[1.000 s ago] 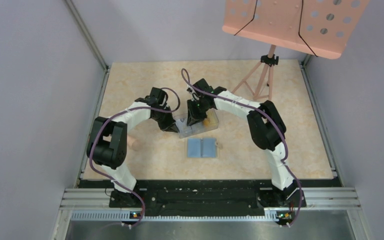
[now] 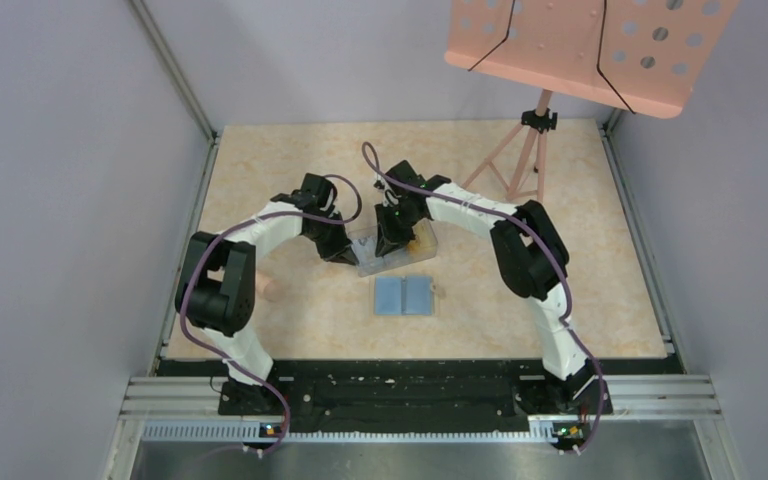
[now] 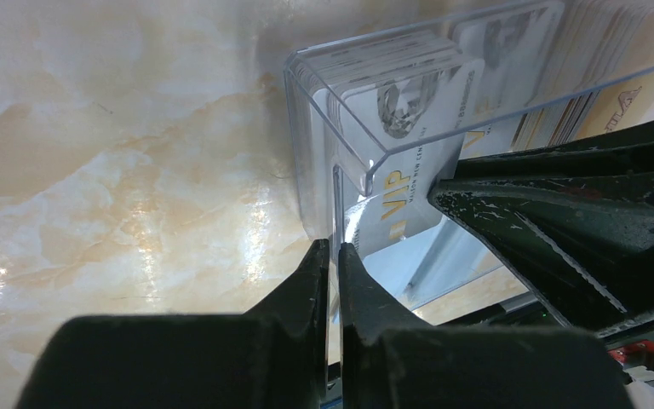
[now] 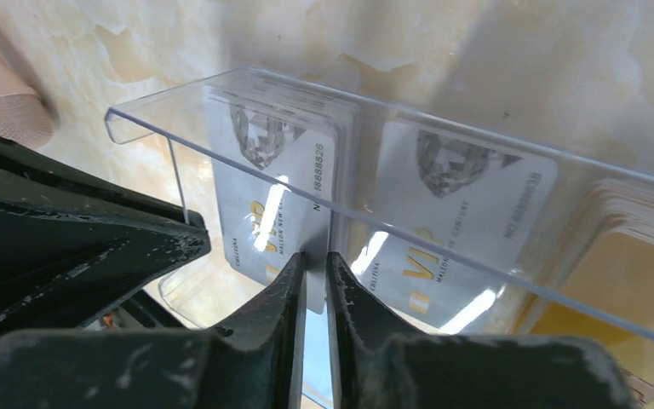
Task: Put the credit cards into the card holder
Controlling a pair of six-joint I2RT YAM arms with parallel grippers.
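Observation:
The clear card box (image 2: pixel 423 258) holds white VIP cards (image 4: pixel 264 213) and gold cards (image 4: pixel 613 290). In the left wrist view my left gripper is shut on the box's clear end wall. My right gripper has its fingertips close together at the edge of the left white card stack, inside the box; whether a card is between them I cannot tell. The blue card holder (image 2: pixel 403 295) lies on the table just in front of the box.
A pink easel (image 2: pixel 530 150) stands at the back right. A pink cylindrical object (image 2: pixel 266 284) is beside the left arm. The table's front and right side are clear.
My right gripper has shifted very slightly toward the front of the table over the last second. The left arm and box look unmoved.

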